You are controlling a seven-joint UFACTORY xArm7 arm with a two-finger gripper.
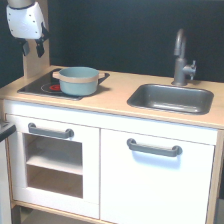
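At the upper left, my gripper (33, 48) hangs above the back of the counter with its dark fingertips apart. Nothing shows between them. A blue-green pot (76, 83) with tan handles stands upright on the black stovetop (38, 88). It is below my gripper and to its right, clear of it. The pot's inside is partly visible, but I cannot tell whether anything lies in it.
A metal sink (172, 98) with a grey faucet (180, 60) is set into the right of the wooden counter (120, 88). Counter space between pot and sink is free. Below are a windowed oven door (50, 136) and a white cupboard door (155, 185), both closed.
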